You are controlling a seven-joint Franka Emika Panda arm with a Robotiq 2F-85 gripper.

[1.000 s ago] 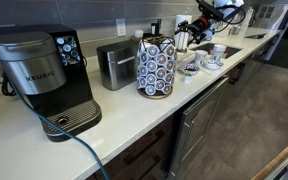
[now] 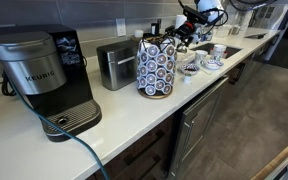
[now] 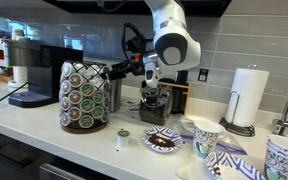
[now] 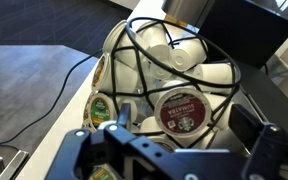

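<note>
A wire carousel (image 2: 156,68) full of coffee pods stands on the white counter. My gripper (image 3: 112,72) is at the carousel's upper side, its fingers pointing toward the rack. In the wrist view the fingers (image 4: 77,150) stand wide apart, one at each lower corner, so the gripper is open. Between and just beyond them faces a pod with a dark red label (image 4: 182,112), among the black wires. Whether a finger touches the rack I cannot tell. One loose pod (image 3: 122,139) sits on the counter beside the carousel.
A Keurig coffee maker (image 2: 52,85) and a metal box (image 2: 117,64) stand at the carousel's other side. Patterned plates (image 3: 162,139), a mug (image 3: 206,138) and a paper towel roll (image 3: 246,98) occupy the counter beyond. Bare counter lies in front of the Keurig.
In exterior view 1 the arm and gripper have come left and closer to the top of the carousel. The carousel and the other counter items look unmoved.
</note>
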